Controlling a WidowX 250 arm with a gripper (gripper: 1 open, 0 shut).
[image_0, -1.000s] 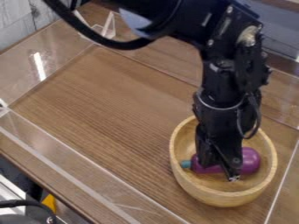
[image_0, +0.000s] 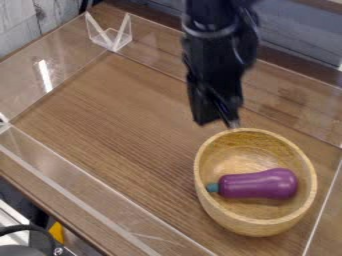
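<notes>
A purple toy eggplant (image_0: 262, 184) lies inside a wooden bowl (image_0: 214, 215) at the lower right. The black arm reaches down from the top, and my gripper (image_0: 207, 112) hangs above and behind the bowl, clear of the eggplant, blurred by motion. Whether its fingers are open or shut is hard to make out; I see nothing held.
The wooden counter (image_0: 100, 140) is mostly bare on the left and middle. A clear plastic object (image_0: 110, 32) stands at the back left. A wall bounds the top right, and a dark item sits at the lower left edge.
My gripper has risen out of the bowl and moved up and back, away from the eggplant, which is now uncovered in the bowl.
</notes>
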